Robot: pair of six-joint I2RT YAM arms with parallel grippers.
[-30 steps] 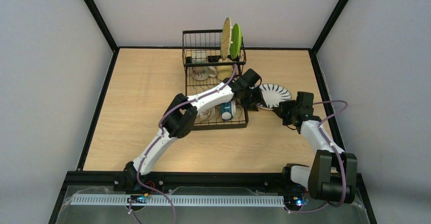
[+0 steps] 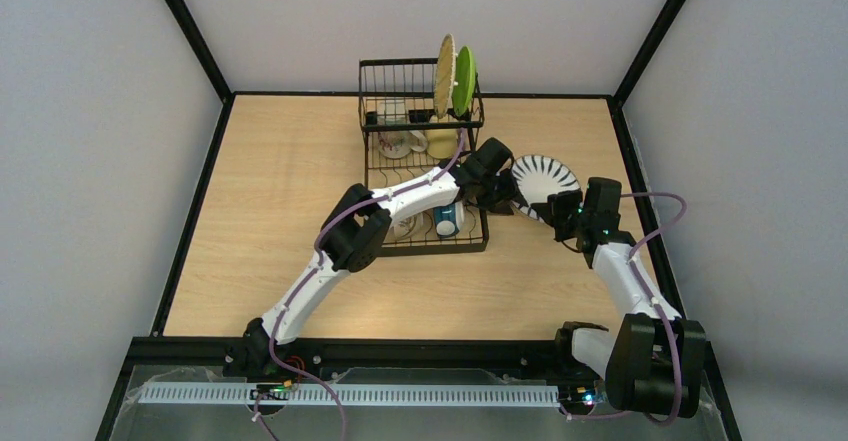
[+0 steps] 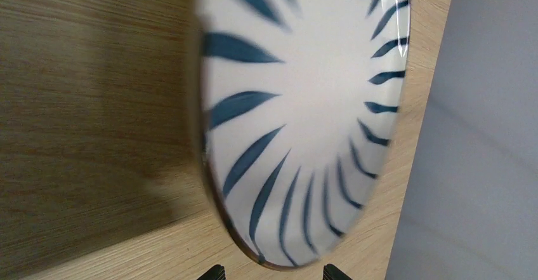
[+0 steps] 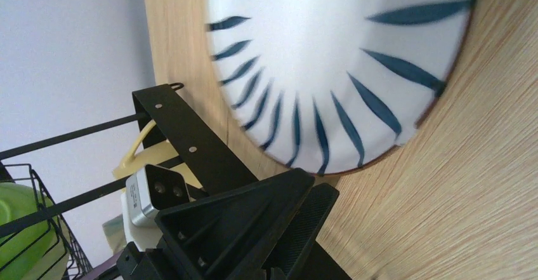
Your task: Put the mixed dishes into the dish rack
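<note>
A white plate with dark blue stripes point(image 2: 543, 180) is on the right of the table, between the two grippers and apart from the rack. Its far face looks tilted in the left wrist view, and how it rests is unclear. At the plate's near right rim, my right gripper has its fingers together with nothing between them; the plate is beyond the tips. My left gripper is open and empty beside the plate, its tips spread, over the rack's right edge. The black dish rack point(image 2: 430, 248) holds dishes on two levels.
A yellow plate point(image 2: 444, 76) and a green plate point(image 2: 464, 81) stand on the rack's upper level. Below are a white mug point(image 2: 393, 145), a yellow mug point(image 2: 441, 145) and a blue cup point(image 2: 447, 222). Table room is free left of the rack.
The striped plate was more tilted; now it is flatter. My left gripper has hardly moved.
</note>
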